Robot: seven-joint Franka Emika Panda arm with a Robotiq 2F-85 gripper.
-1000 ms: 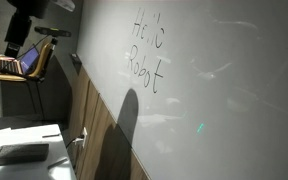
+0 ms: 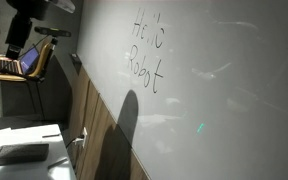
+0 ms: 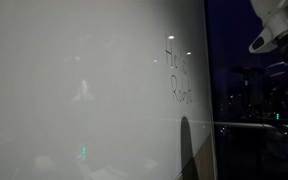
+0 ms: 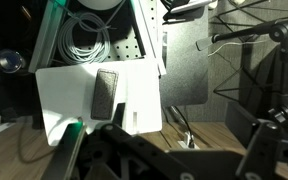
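A whiteboard (image 2: pixel 214 80) carries the handwritten words "Hello Robot" (image 2: pixel 146 50) in dark ink. The same writing (image 3: pixel 179 80) shows at a slant in the second exterior view. On the white tabletop (image 4: pixel 56 90) lies a dark oblong block, looking like an eraser (image 4: pixel 104 94), with a slim whitish item beside it. My gripper is above this area, open, and nothing shows between its fingers. In the first exterior view, its dark end (image 2: pixel 19 32) hangs at the upper left, well above the eraser (image 2: pixel 21 153) and apart from the board.
Coiled cable (image 4: pixel 82 38) lies near the metal frame beyond the tabletop. A chair (image 2: pixel 34 78) and a laptop (image 2: pixel 26 62) stand in the background. Wood panelling (image 2: pixel 99 130) runs below the board. A tall shadow falls across the board's lower edge.
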